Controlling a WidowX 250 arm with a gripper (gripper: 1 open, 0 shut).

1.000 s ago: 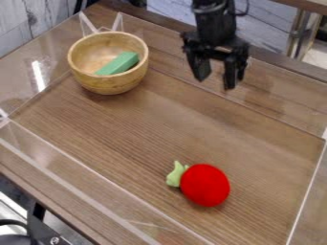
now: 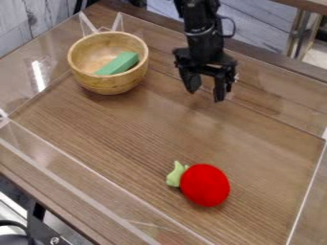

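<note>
The black robot arm with its gripper (image 2: 205, 84) reaches down from the top centre over the back of the wooden table (image 2: 128, 153). Its two fingers are apart and open, with nothing seen between them. A wooden bowl (image 2: 90, 46) at the back left holds a green block (image 2: 118, 63). A red round object with a green top (image 2: 206, 185), like a strawberry or tomato, lies at the front, right of centre.
The middle and left front of the table are clear, as is the right side. Clear plastic edges border the back and right.
The arm has moved slightly left from where it was over the back of the table. The bowl, block and red object have not moved.
</note>
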